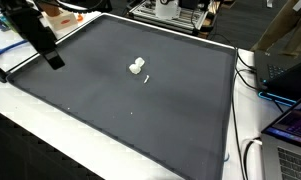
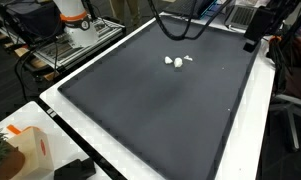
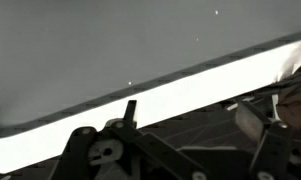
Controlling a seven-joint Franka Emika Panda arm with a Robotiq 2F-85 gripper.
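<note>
Two small white rounded pieces [image 1: 137, 65] lie side by side on the dark grey mat [image 1: 140, 110], and a smaller white bit [image 1: 146, 79] rests close by. In exterior view 2, the white pieces [image 2: 177, 62] are toward the far part of the mat, with the bit [image 2: 188, 57] beside them. My gripper [image 1: 57, 62] is over the mat's edge, well apart from them. The wrist view has the open gripper above the mat's border and white table edge, with nothing between its fingers. No white piece shows in that view.
A white table strip [image 1: 110, 130] borders the mat. Laptops [image 1: 290, 110] and cables stand at one side. In exterior view 2, a plant pot [image 2: 5, 160] and an orange item [image 2: 30, 150] sit at the near left corner. Most of the mat is bare.
</note>
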